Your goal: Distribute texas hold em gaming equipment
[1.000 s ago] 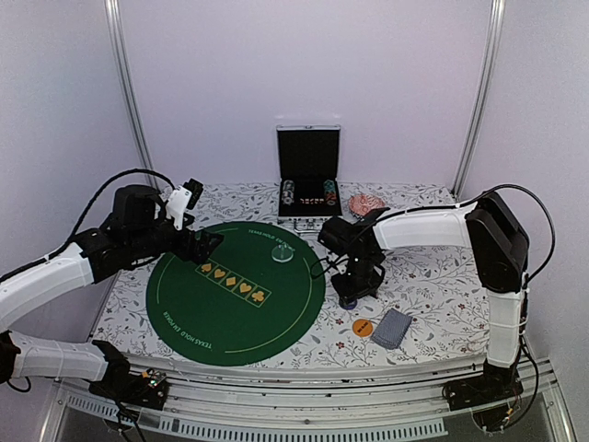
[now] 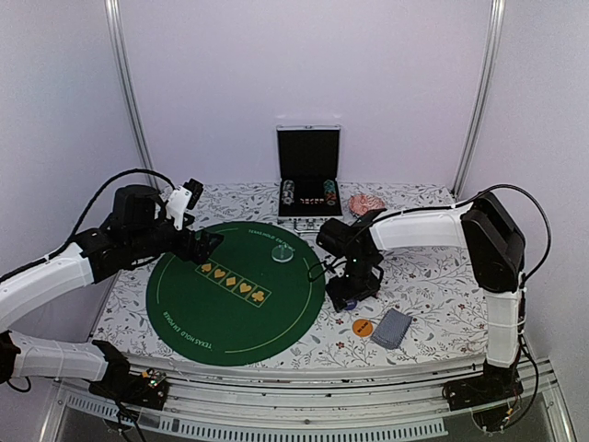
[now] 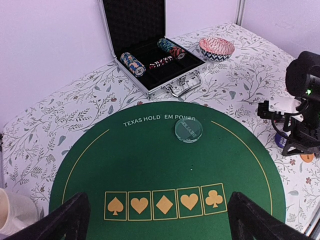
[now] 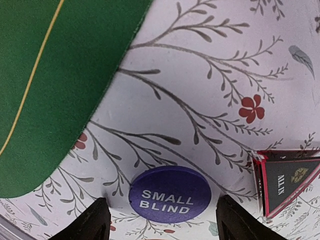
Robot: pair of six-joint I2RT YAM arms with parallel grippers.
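Observation:
A dark blue "SMALL BLIND" disc (image 4: 170,194) lies flat on the patterned table, just right of the green poker mat (image 2: 239,322). Over it, my right gripper stands open, one finger on each side of the disc. Touch between fingers and disc cannot be told. A clear dealer disc (image 2: 282,252) rests on the mat's upper part. Close in front of the blue disc lie an orange disc (image 2: 363,327) and a deck of cards (image 2: 392,329). My left gripper hangs open above the mat's left side, empty.
An open case (image 2: 309,198) with chips and dice stands behind the mat. Right of it is a red-patterned bowl (image 3: 216,48). A black and red box (image 4: 287,180) lies right of the blue disc. Bare table spreads at the right.
My right gripper has shifted slightly around the blue disc and now covers more of it in the top view. The left arm has stayed still.

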